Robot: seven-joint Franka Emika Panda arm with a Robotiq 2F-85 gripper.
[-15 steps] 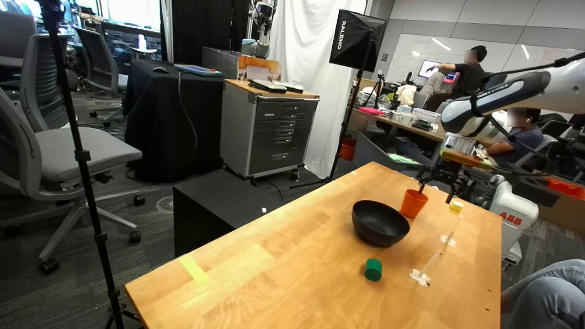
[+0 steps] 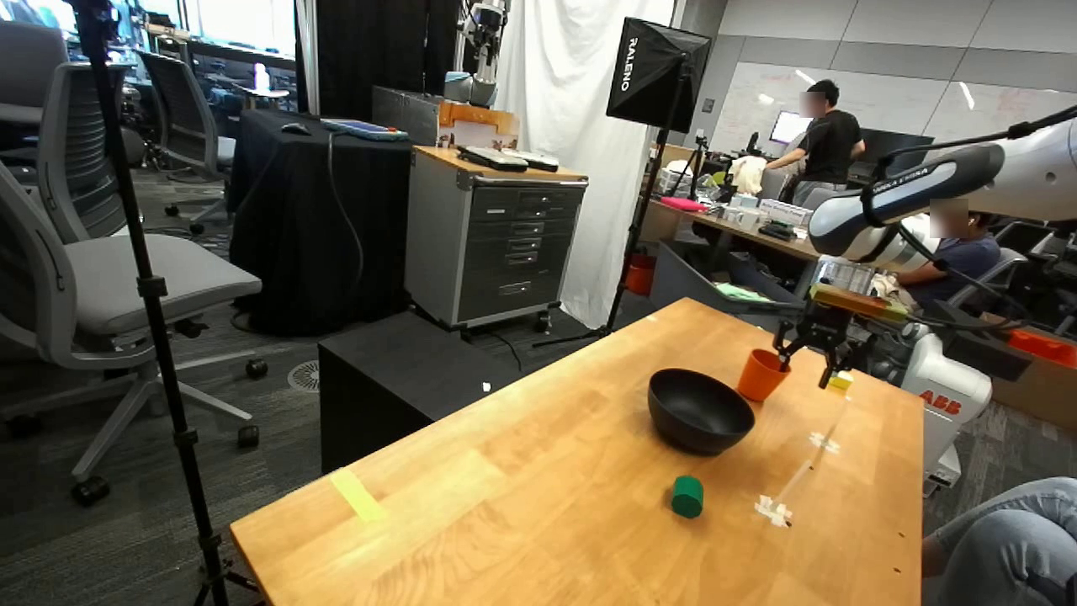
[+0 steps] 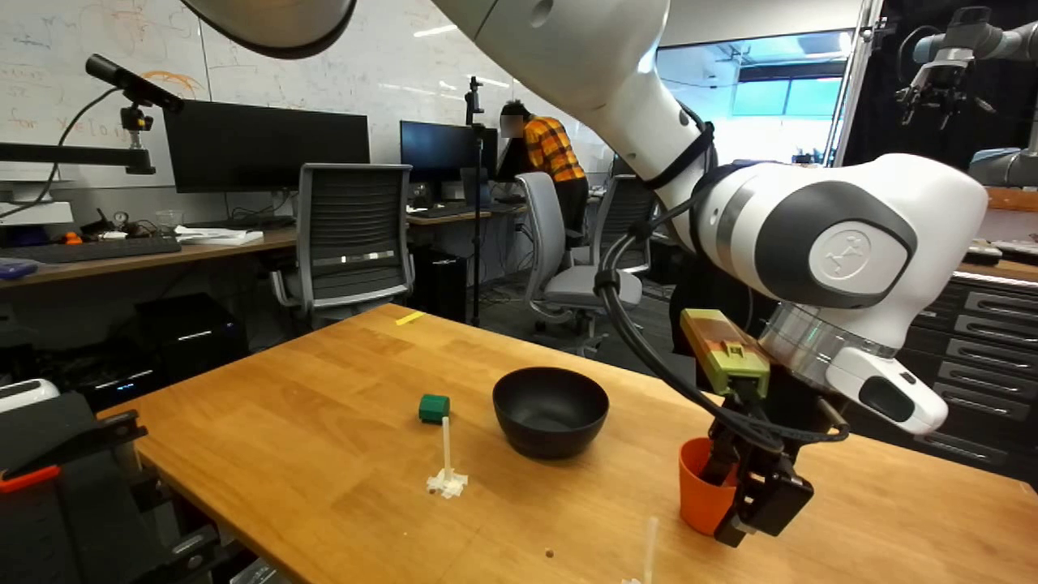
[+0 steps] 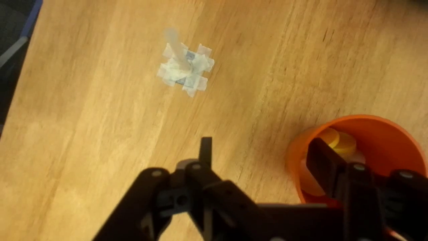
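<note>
An orange cup (image 2: 763, 375) stands upright on the table, beside the black bowl (image 2: 698, 412). My gripper is partly open over the cup's near wall. In the wrist view one black finger (image 4: 325, 166) reaches inside the cup, while the other finger (image 4: 205, 152) is outside it, with a gap between that finger and the wall. Yellow pieces (image 4: 344, 144) lie inside the cup, partly hidden by the inner finger. In the second exterior view the gripper covers part of the orange cup (image 3: 702, 501).
A green block (image 2: 687, 497) sits in front of the bowl, and a small yellow block (image 2: 840, 380) lies just beyond the gripper. Thin pale upright sticks (image 3: 447, 443) are taped near the table's edge. The table's left part is clear.
My gripper has come down slightly, and its fingers stand closer together than a second ago. One finger now reaches deeper into the cup. Cup, bowl and green block have not moved.
</note>
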